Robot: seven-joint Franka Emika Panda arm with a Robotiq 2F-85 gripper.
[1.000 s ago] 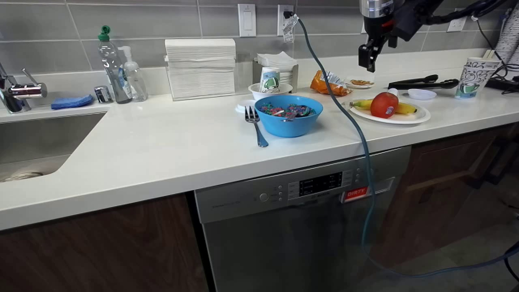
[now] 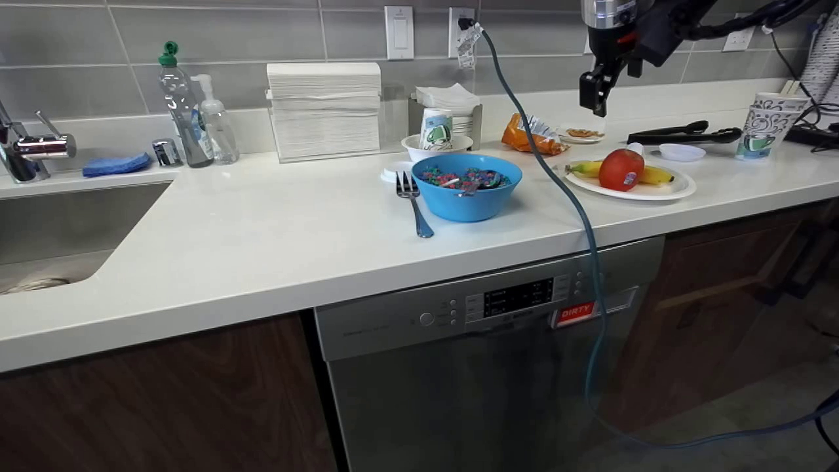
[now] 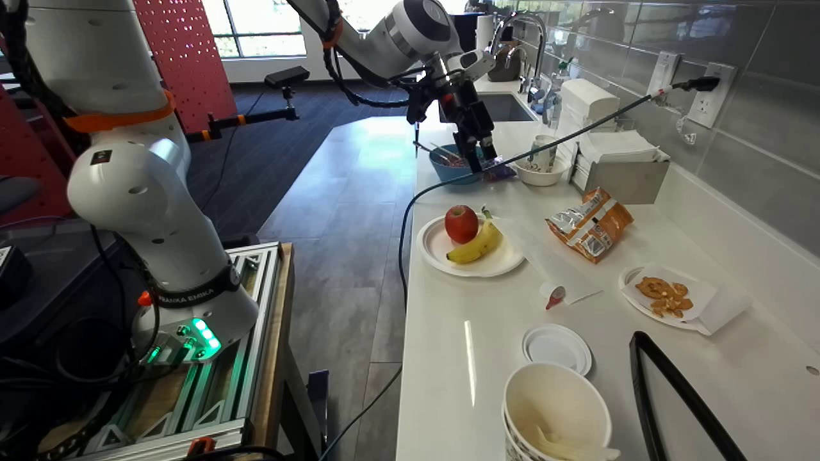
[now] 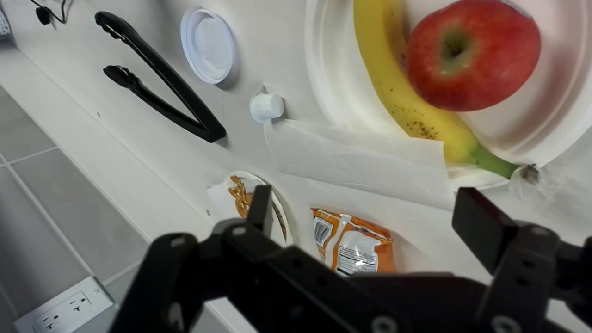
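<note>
My gripper stands open in the wrist view, with a wide gap and nothing between its fingers. It hangs in the air above the counter, as the gripper (image 2: 599,94) in exterior view 1 also shows. Under it in the wrist view are an orange snack bag (image 4: 355,244) and, partly hidden by one finger, a small plate of pretzels (image 4: 281,213). Farther off, a red apple (image 4: 474,55) rests against a yellow banana (image 4: 383,72) on a white plate (image 4: 327,61). A blue bowl (image 2: 464,200) of wrapped candies has a fork (image 2: 419,212) beside it.
Black tongs (image 4: 172,83), a white lid (image 4: 208,44) and a patterned cup (image 2: 771,126) occupy the right end in exterior view 1. A blue-grey cable (image 2: 562,189) crosses in front of the counter. Bare counter (image 2: 259,228) lies between sink and bowl.
</note>
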